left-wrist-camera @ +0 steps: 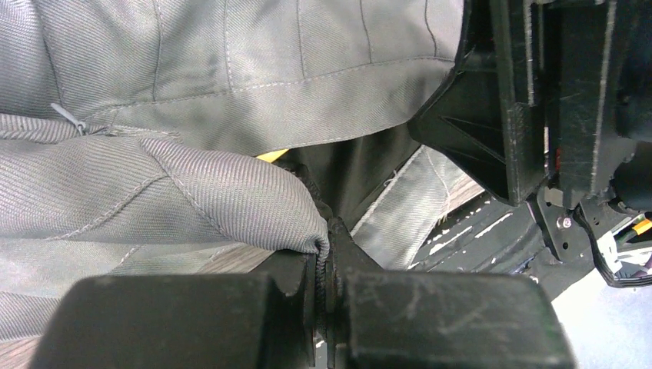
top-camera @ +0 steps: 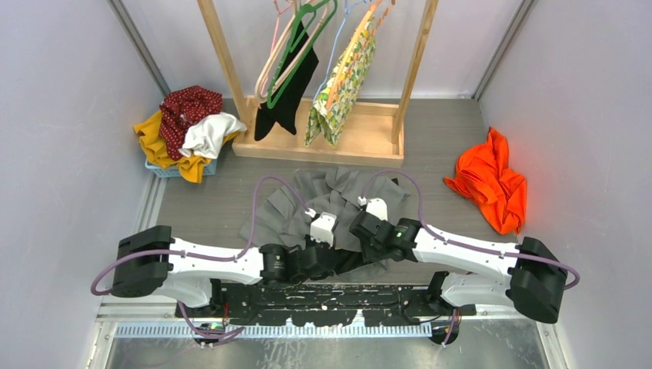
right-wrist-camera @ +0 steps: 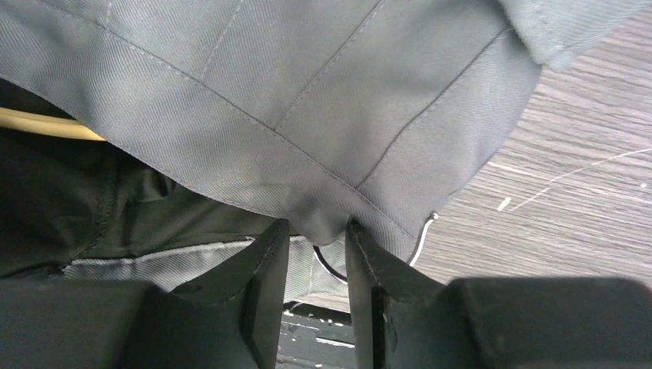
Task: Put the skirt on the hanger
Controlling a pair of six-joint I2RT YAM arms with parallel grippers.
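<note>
The grey skirt (top-camera: 296, 211) lies spread on the floor below the rack, its waist opening towards me and its black lining (right-wrist-camera: 146, 207) showing. Inside that opening, part of a tan hanger appears, with a small yellow bit (left-wrist-camera: 273, 155) of it in the left wrist view; the rest is covered by cloth. My left gripper is shut on the skirt's edge, beside the zipper. At the other end of the waistband, my right gripper stands part open, with the band's grey edge between or just behind its fingertips.
Behind the skirt stands a wooden rack (top-camera: 319, 154) with hangers and hung clothes. A full laundry basket (top-camera: 183, 171) is at the left, and an orange garment (top-camera: 492, 184) lies at the right. Both grippers are close together.
</note>
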